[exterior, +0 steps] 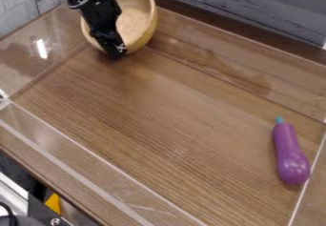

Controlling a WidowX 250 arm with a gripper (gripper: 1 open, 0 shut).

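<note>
A wide yellow-tan bowl (143,16) sits at the top left of the wooden table. My black gripper (110,41) reaches down over the bowl's left part from the upper left, its fingertips low against it. Whether the fingers hold anything is hard to tell. A purple eggplant (289,154) lies alone at the right of the table.
The middle and front of the wooden table (152,134) are clear. A grey wall (261,10) runs along the back, and dark cables with a yellow item lie beyond the table's lower-left edge.
</note>
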